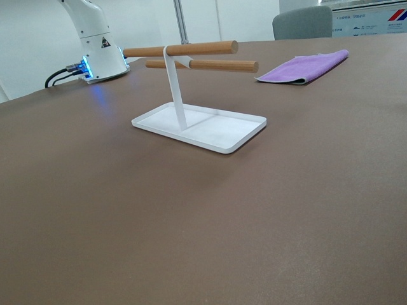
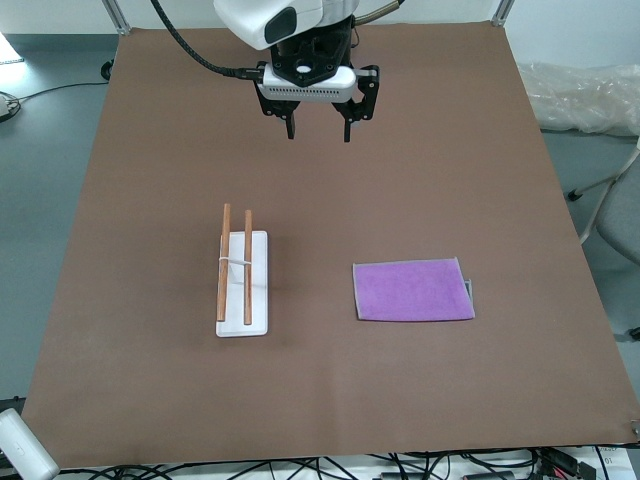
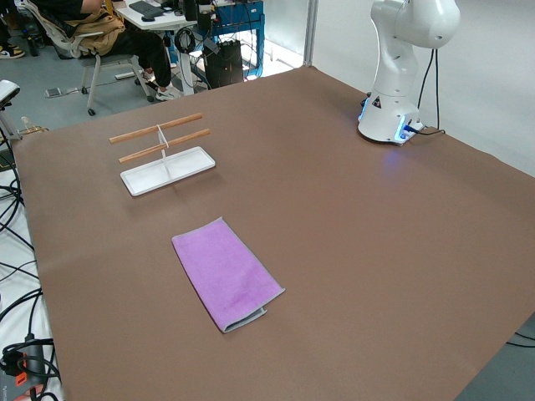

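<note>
The gripper (image 2: 318, 128) hangs over the far part of the table at the top of the left view, its two black fingers apart and open, nothing between them. A white rack with two wooden bars (image 2: 256, 290) (image 1: 216, 131) (image 3: 176, 169) stands on the table below and left of it. A folded purple cloth (image 2: 410, 290) (image 1: 302, 67) (image 3: 226, 271) with a grey edge lies flat to the right of the rack in the left view. Both are well apart from the gripper.
The brown table (image 2: 380, 390) is otherwise clear, with wide free room around both objects. Cables run along its near edge in the left view. A grey chair (image 2: 620, 210) and plastic wrap stand beyond the right edge.
</note>
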